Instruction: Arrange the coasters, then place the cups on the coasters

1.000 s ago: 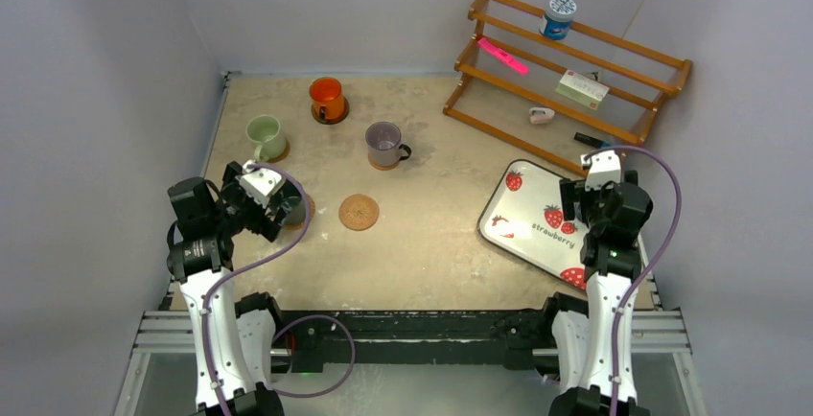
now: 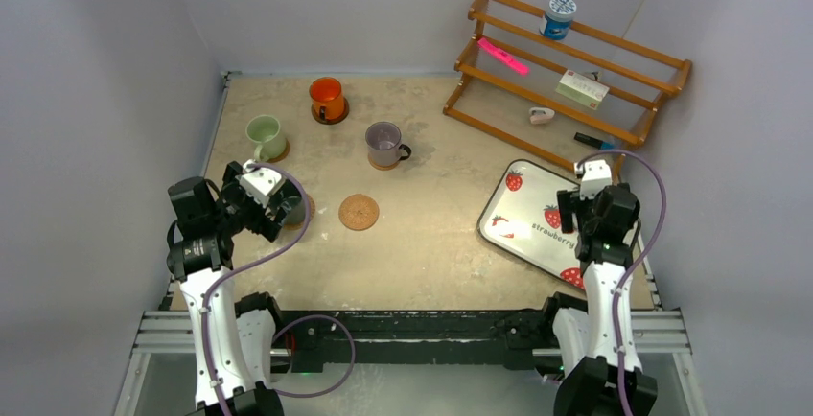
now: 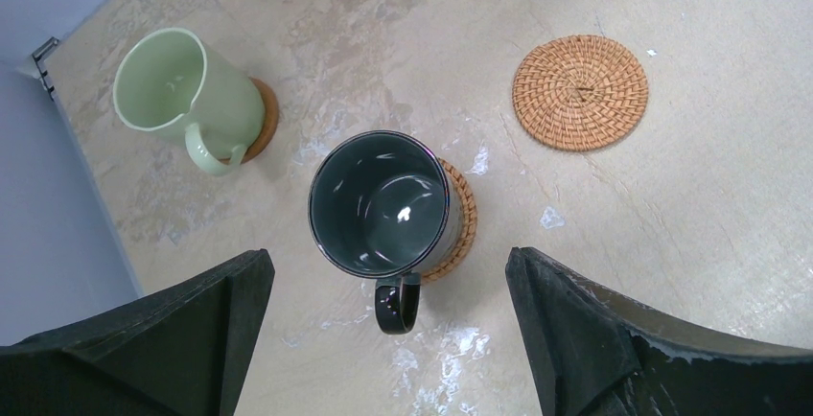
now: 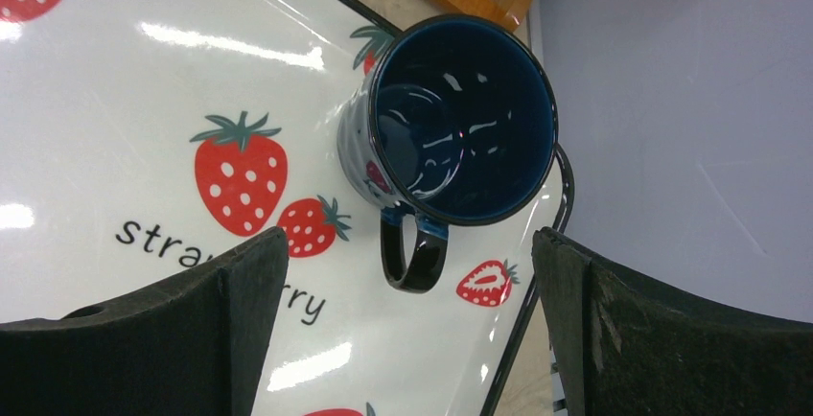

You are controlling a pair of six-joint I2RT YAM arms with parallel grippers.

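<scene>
A dark blue cup (image 4: 460,128) stands upright on the strawberry tray (image 2: 518,210), its handle toward my right gripper. That gripper is open above the tray, with nothing held; in the top view the arm hides this cup. An empty woven coaster (image 2: 359,212) lies mid-table, also in the left wrist view as a bare round coaster (image 3: 580,92). My left gripper hangs open over a dark grey-green cup (image 3: 383,205), which sits on its own woven coaster (image 3: 462,219). Its handle points back between the fingers, touching neither.
A green cup (image 2: 266,136), an orange cup (image 2: 327,98) and a purple-grey cup (image 2: 383,144) stand on coasters toward the back left. The wooden rack (image 2: 575,61) rises behind the tray. Table between the bare coaster and the tray is clear.
My right arm has shifted slightly to the left and a little toward the front over the tray. The left arm and the cups in sight stay where they were.
</scene>
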